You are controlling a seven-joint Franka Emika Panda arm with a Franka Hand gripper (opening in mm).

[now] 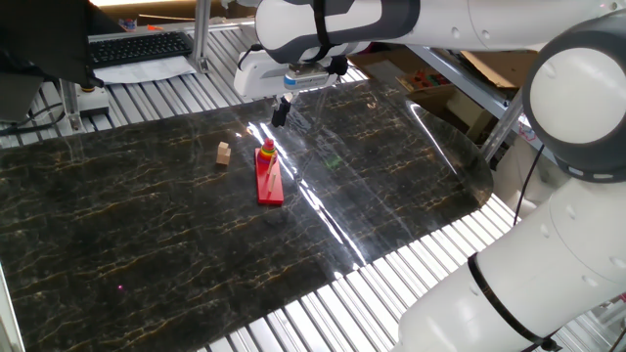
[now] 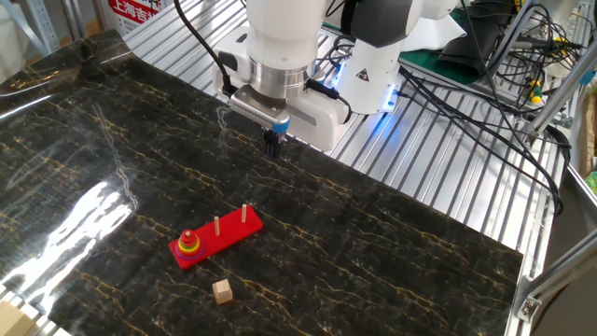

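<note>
A red board (image 1: 269,186) with upright wooden pegs lies on the dark marbled table. At one end a small stack of coloured rings (image 2: 189,243), red on top with yellow below, sits around a peg. The two other pegs (image 2: 216,226) are bare in exterior view 2. Beside the board rests a pale wooden block (image 2: 222,291), also visible in exterior view 1 as a light wooden shape (image 1: 223,154). My gripper (image 2: 271,144) hangs above the table, apart from the board and block. Its dark fingers stand close together, with nothing visible between them.
Most of the marbled tabletop (image 1: 117,225) is clear, with bright reflections across it. A keyboard (image 1: 140,48) lies beyond its edge. Cables (image 2: 485,131) run over the slatted metal surface near the robot base. A pale object (image 2: 14,319) shows at the lower-left corner.
</note>
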